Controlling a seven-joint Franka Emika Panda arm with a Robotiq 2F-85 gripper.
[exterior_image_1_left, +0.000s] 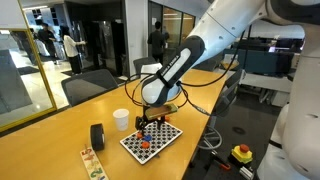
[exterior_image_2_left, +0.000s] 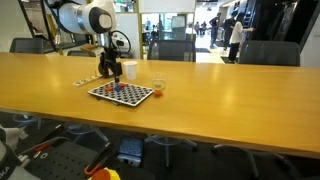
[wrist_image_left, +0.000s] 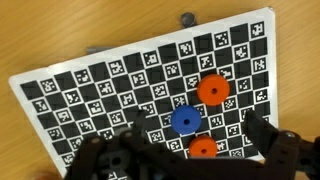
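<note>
A checkered marker board (wrist_image_left: 120, 95) lies on the wooden table. On it in the wrist view are a blue disc (wrist_image_left: 186, 121), an orange disc (wrist_image_left: 213, 89) and a second orange disc (wrist_image_left: 203, 147). My gripper is open above the board, its fingers apart on either side of the blue disc, with nothing held. From the first exterior view, the gripper (exterior_image_1_left: 148, 124) hangs low over the board (exterior_image_1_left: 160, 147). How much height is left above the discs is hard to tell.
A white cup (exterior_image_1_left: 121, 119), a roll of black tape (exterior_image_1_left: 97, 137) and a pale tray of small items (exterior_image_1_left: 93, 163) stand left of the board. A clear glass (exterior_image_2_left: 158, 84) sits beside the board in the second exterior view. Beyond it, the table is clear.
</note>
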